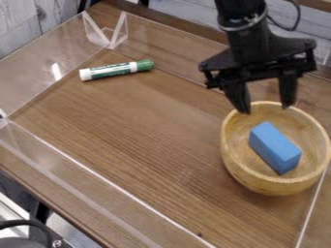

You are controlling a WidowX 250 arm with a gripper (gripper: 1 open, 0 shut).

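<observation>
My black gripper (264,93) hangs above the back of a light wooden bowl (239,163) on the right of the camera view, its fingers open and apart with nothing between them. A blue block (274,145) lies inside the bowl, uncovered, toward its middle and right.
A green and white tube (116,70) lies on the wooden table (116,145) at the upper left, near a clear plastic object (108,27). The middle and front of the table are clear. A low clear border runs along the left.
</observation>
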